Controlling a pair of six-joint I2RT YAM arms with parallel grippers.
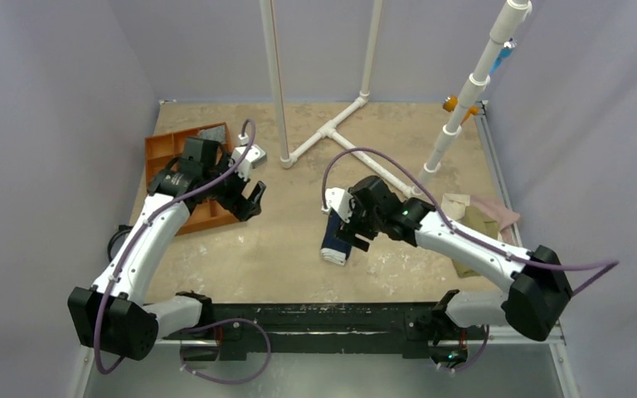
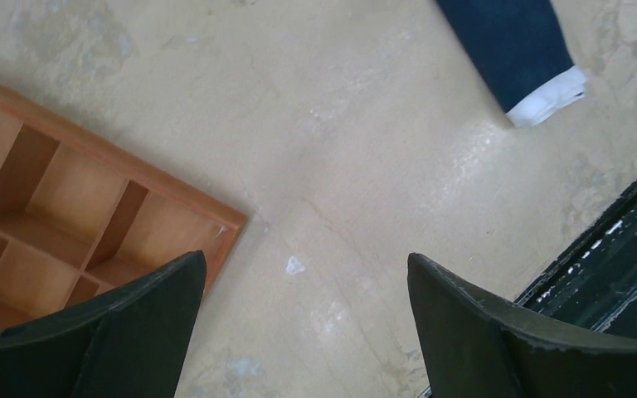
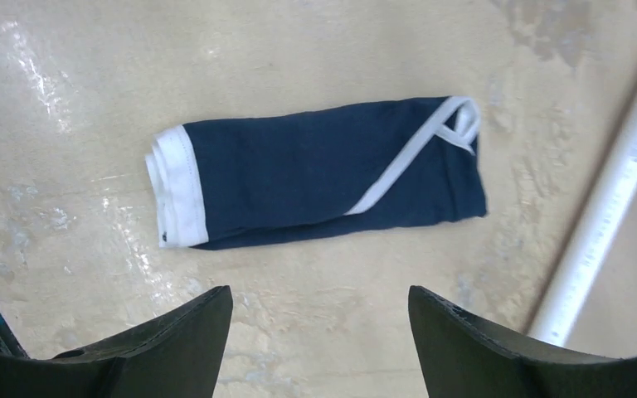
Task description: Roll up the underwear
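Dark navy underwear [image 3: 290,170] lies flat on the table as a narrow folded strip, seen whole in the right wrist view. Its white waistband [image 3: 181,189] forms one short end, and a white trim loop [image 3: 466,120] sticks up at the other. From above, its waistband end [image 1: 333,254] points to the table's front, while the right arm hides much of the rest. My right gripper is open above and beside the strip, with nothing between its fingers. Far to the left, my left gripper [image 1: 253,203] is open and empty by the wooden box.
An orange-brown compartment box [image 2: 116,182] stands at the left, partly under the left arm. White pipes [image 1: 332,133] cross the back of the table. Folded cloths [image 1: 485,220] lie at the right edge. Bare table shows between the box and the underwear.
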